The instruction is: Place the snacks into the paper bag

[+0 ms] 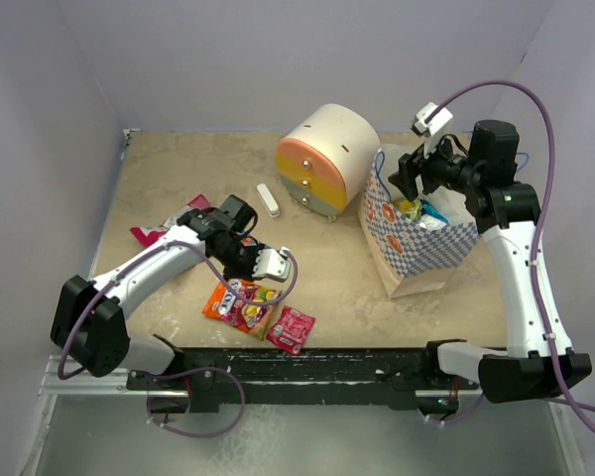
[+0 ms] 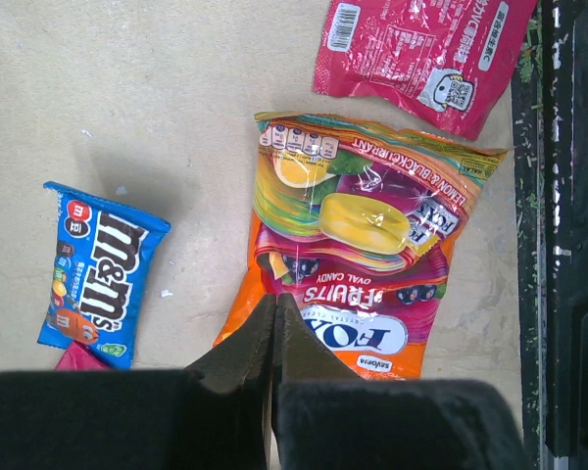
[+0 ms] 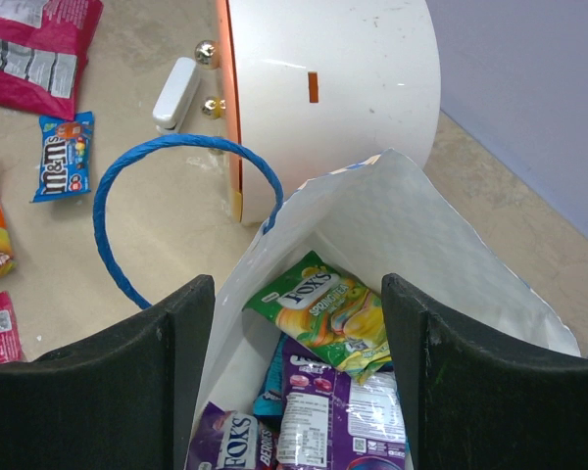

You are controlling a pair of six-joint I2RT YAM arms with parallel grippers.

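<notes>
My left gripper is shut with nothing between its fingers, above the orange and purple Fox's candy bag, which lies flat on the table. A blue M&M's packet lies to the left in that wrist view, and a pink packet lies at the top. Farther back is a large pink packet. Over the mouth of the checkered paper bag, my right gripper stands open and empty. Inside the bag are a green Fox's pack and purple packs.
A white rounded cabinet with a striped drawer front stands left of the paper bag. A small white object lies beside it. The bag's blue handle arches outward. Bare table lies between snacks and bag.
</notes>
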